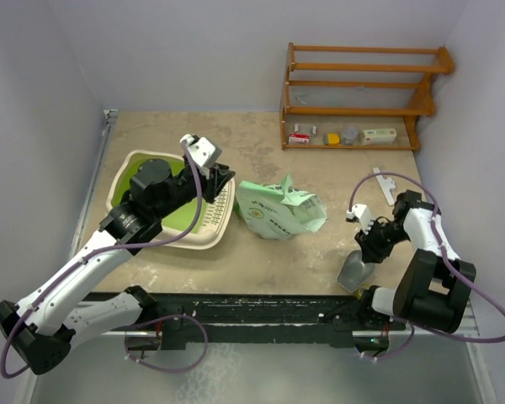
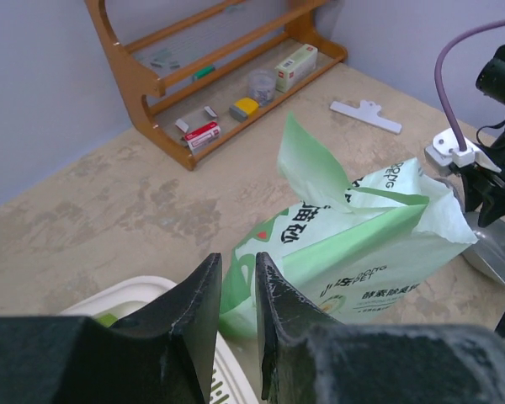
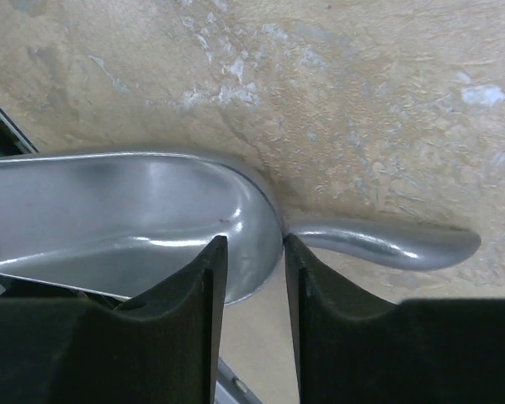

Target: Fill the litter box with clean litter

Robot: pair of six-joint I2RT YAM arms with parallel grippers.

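Observation:
The litter box [image 1: 218, 227], cream with a green inside, sits at the left of the worktop, my left gripper [image 1: 227, 175] above it. In the left wrist view that gripper's fingers stand close together above the box rim and a crumpled green-and-white litter bag [image 1: 273, 210], with nothing visible between them. The bag stands mid-worktop, its top flaps up. A metal scoop [image 1: 353, 271] lies at the front right. My right gripper is low over it, fingers part open around the spot where bowl meets handle; whether they touch it I cannot tell.
A wooden shelf [image 1: 362, 109] with small items stands at the back right. A white clip-like item [image 1: 385, 187] lies below it on the right. The worktop [image 1: 269, 269] is clear in front of the bag and behind the box.

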